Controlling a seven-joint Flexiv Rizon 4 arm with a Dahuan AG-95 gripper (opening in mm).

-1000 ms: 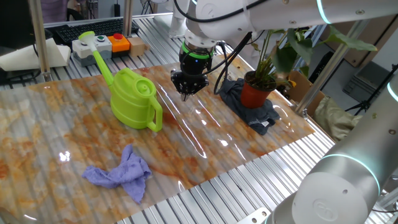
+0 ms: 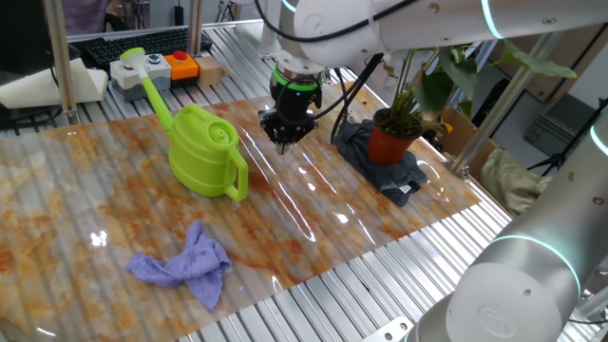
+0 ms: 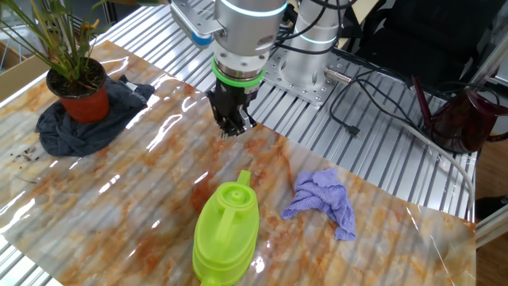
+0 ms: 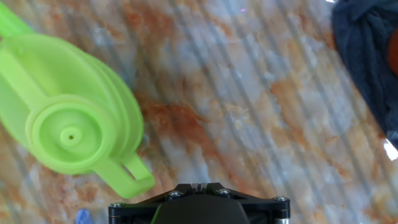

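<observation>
A lime-green watering can (image 2: 204, 157) stands upright on the marble-patterned sheet, its long spout toward the back left. My gripper (image 2: 283, 146) hangs above the sheet, between the can and the potted plant (image 2: 388, 142). In the wrist view the can (image 4: 71, 134) fills the left side, and its handle reaches close to my gripper in the image. Black fingers meet at the bottom middle there, shut with nothing visible between them. The plant's brown pot (image 3: 86, 105) rests on a dark cloth (image 3: 55, 135). A crumpled purple cloth (image 3: 321, 199) lies apart from the can.
A grey button box (image 2: 142, 78) and an orange one (image 2: 182, 66) sit at the back left beside a keyboard (image 2: 133, 44). A dark red jug (image 3: 460, 119) and loose cables (image 3: 373, 111) occupy the slatted table. Open sheet surrounds the purple cloth.
My wrist has shifted and turned slightly, with its cable swinging a little, while the fingertips stay in nearly the same place. The can, cloths and plant have not moved.
</observation>
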